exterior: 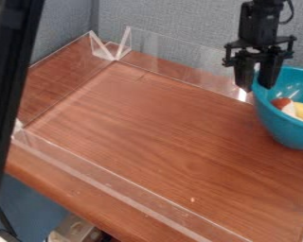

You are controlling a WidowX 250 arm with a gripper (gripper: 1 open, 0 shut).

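My black gripper [253,74] hangs at the upper right, its fingers over the left rim of a turquoise bowl [284,126]. Whether the fingers hold anything is hard to tell. In the bowl sit a yellow item [302,112] and a red-and-white item [283,105], partly cut off by the image edge.
The wooden table [141,142] is bare across the middle and left. Clear low plastic walls [180,57] line its edges. A grey panel stands behind, and a dark post fills the left edge.
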